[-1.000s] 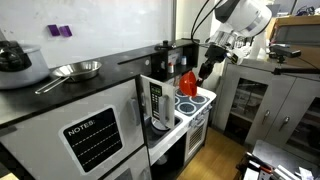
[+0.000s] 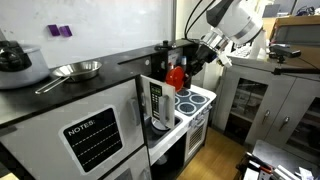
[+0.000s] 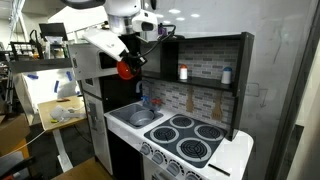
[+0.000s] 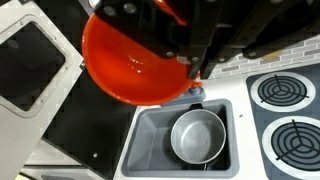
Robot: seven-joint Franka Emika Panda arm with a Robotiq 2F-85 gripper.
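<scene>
An orange-red bowl (image 4: 128, 58) fills the upper left of the wrist view, and my gripper is shut on its rim. Seen from exterior view 1, the bowl (image 2: 176, 78) hangs tilted beneath the arm, past the open cabinet door. In exterior view 2 the bowl (image 3: 127, 70) shows just under my gripper (image 3: 129, 60), well above the counter. The fingertips' exact contact is too dark and small to make out.
Below the bowl are the sink (image 4: 150, 140) and a grey metal pot (image 4: 198, 135) in it. Stove burners (image 3: 185, 133) lie beside the sink. An open cabinet door (image 2: 158, 101) stands up near the bowl. A dark shelf (image 3: 208, 82) holds jars and hanging utensils.
In exterior view 1 the bowl and gripper have moved left and slightly up, toward the open cabinet door. The bowl has stayed in the grip.
</scene>
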